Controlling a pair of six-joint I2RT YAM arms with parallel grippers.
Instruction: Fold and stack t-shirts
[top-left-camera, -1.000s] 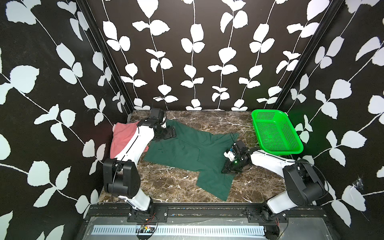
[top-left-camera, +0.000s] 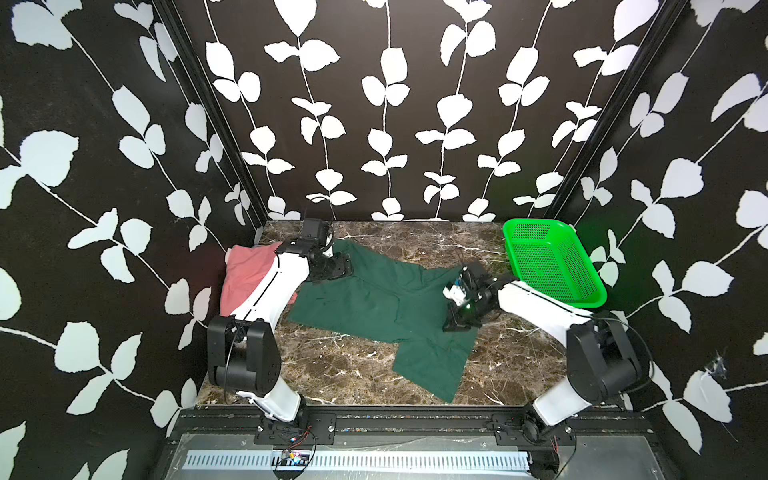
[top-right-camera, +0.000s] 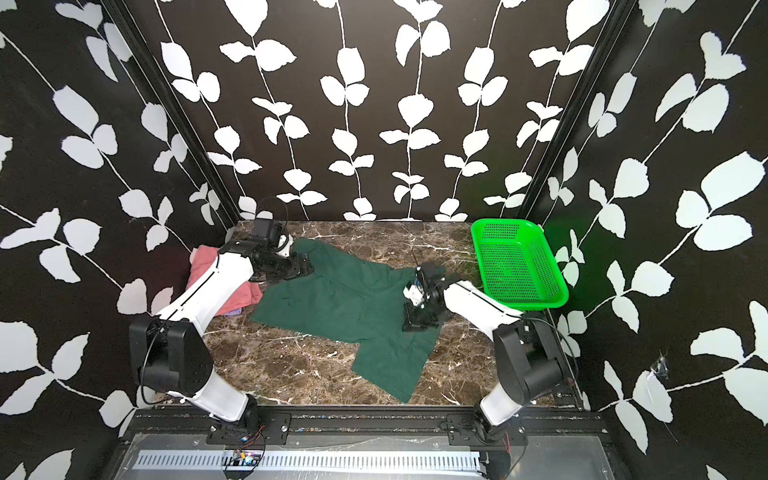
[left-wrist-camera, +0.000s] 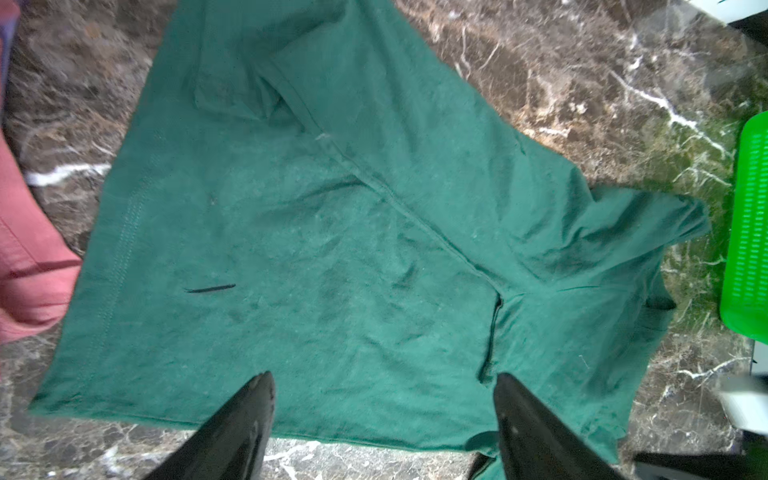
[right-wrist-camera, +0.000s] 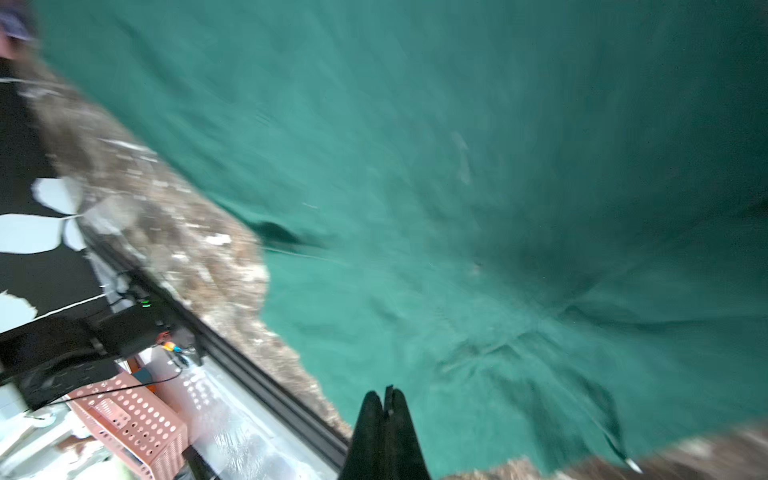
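A dark green t-shirt (top-left-camera: 376, 308) lies spread across the middle of the table, one sleeve reaching toward the front edge and creases along its upper part. Over its left end my left gripper hangs open, fingers wide apart with nothing between them. Above the shirt's right end is my right gripper, its fingertips pressed together and no cloth between them. The green cloth passes outside those fingers in the blurred right wrist view. The arm hides part of the shirt's right edge in the top views.
Folded pink-red cloth (top-left-camera: 246, 276) sits at the far left, partly behind the left arm. A green basket (top-right-camera: 478, 248) stands empty at the back right. Bare marble table (top-left-camera: 336, 372) shows along the front.
The right gripper has shifted toward the back of the table over the shirt's right side. Its fingers tried to grip the green t-shirt there, but they closed without catching any of the fabric. The left arm and the shirt look the same.
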